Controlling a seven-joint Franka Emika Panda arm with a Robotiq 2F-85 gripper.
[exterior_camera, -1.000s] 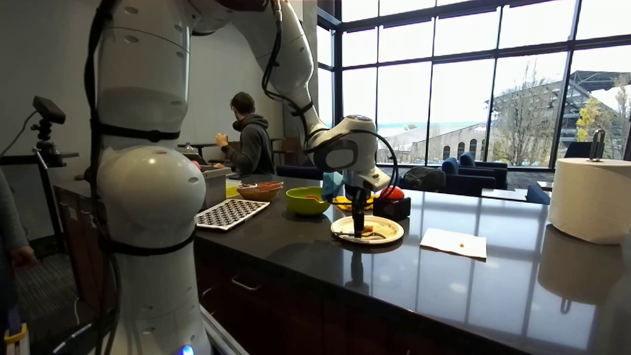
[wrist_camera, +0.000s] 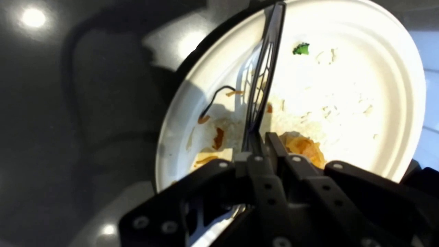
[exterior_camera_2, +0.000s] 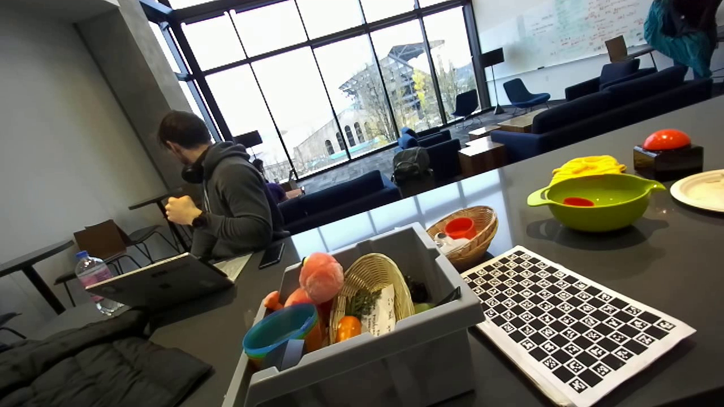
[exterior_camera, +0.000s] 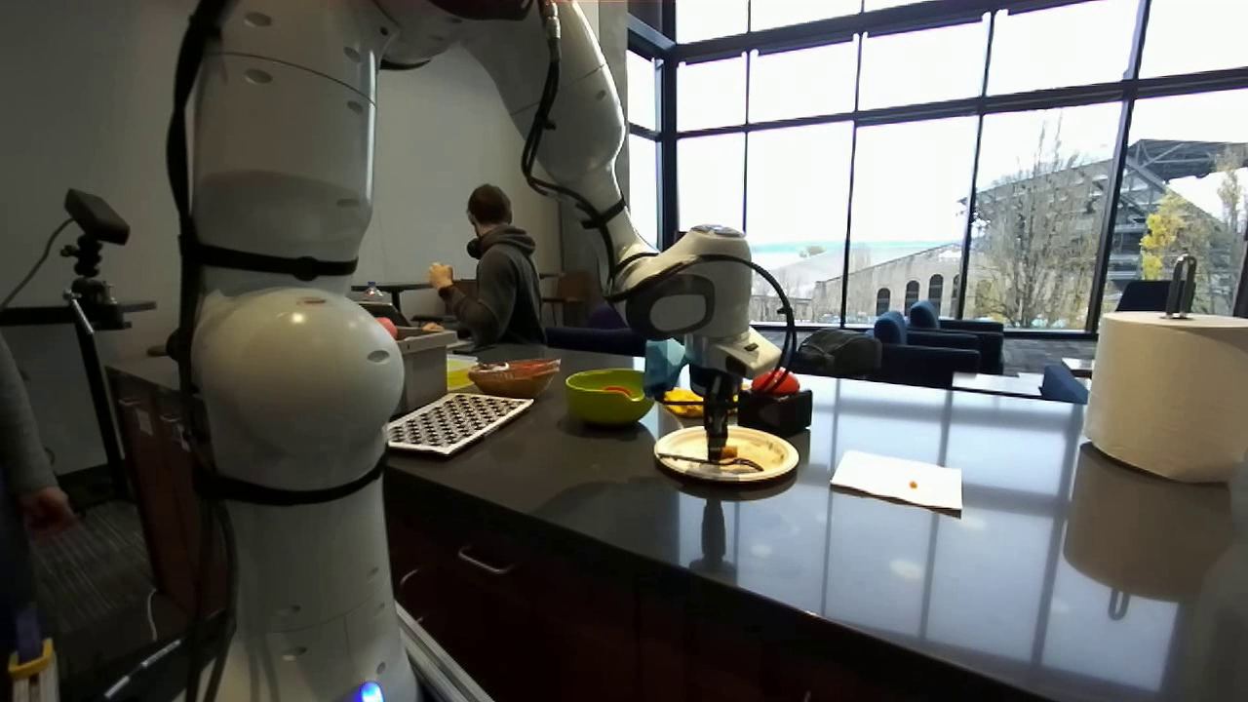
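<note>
A white paper plate (wrist_camera: 349, 103) with food scraps fills much of the wrist view. Across it lies a black plastic utensil (wrist_camera: 267, 61) with an openwork handle, running from the far rim down to my fingertips. My gripper points down over the plate and is shut; nothing shows clearly between its fingers. The utensil's near end disappears at the left finger, so whether it passes beside or beneath is hidden. An orange-brown food piece (wrist_camera: 305, 150) sits right of the fingers, and a green bit (wrist_camera: 301, 48) lies farther off. In exterior view 1 the gripper (exterior_camera: 717, 454) is low above the plate (exterior_camera: 772, 454).
Behind the plate stands a black box with a red dome button (exterior_camera: 777, 384). Left of it are a green bowl (exterior_camera: 608, 404) and a checkered board (exterior_camera: 458, 421). A napkin (exterior_camera: 898, 479) and a paper towel roll (exterior_camera: 1170, 392) are to the right, with clear counter between.
My gripper has shifted slightly to the right and a little upward over the plate. The plate stays in place.
</note>
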